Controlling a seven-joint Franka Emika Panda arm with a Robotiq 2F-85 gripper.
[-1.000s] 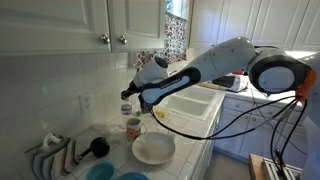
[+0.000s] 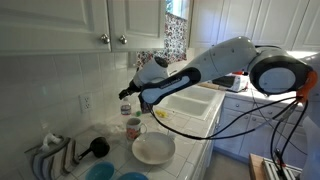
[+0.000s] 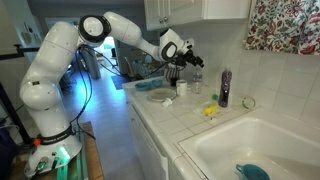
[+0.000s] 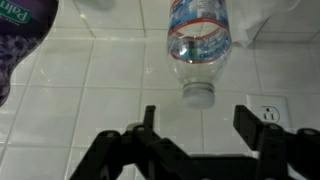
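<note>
A clear plastic water bottle [image 4: 198,40] with a white cap [image 4: 198,96] and a red-and-blue label appears in the wrist view. My gripper is open, its two fingers [image 4: 146,117] apart on either side of the cap's line. No contact shows between the fingers and the bottle. From the side, the gripper [image 3: 196,55] hangs just above the upright bottle [image 3: 198,79], near the tiled wall. The first exterior view shows the bottle [image 2: 125,106] below the gripper, behind a mug [image 2: 134,129].
A purple bottle [image 3: 225,88] stands close by on the sink side. A white bowl [image 2: 153,148] and blue dishes [image 2: 101,172] occupy the counter, with a dark ladle [image 2: 97,148] near the wall. Cabinets [image 2: 137,25] hang overhead. A yellow item [image 3: 210,109] lies near the sink [image 3: 250,140].
</note>
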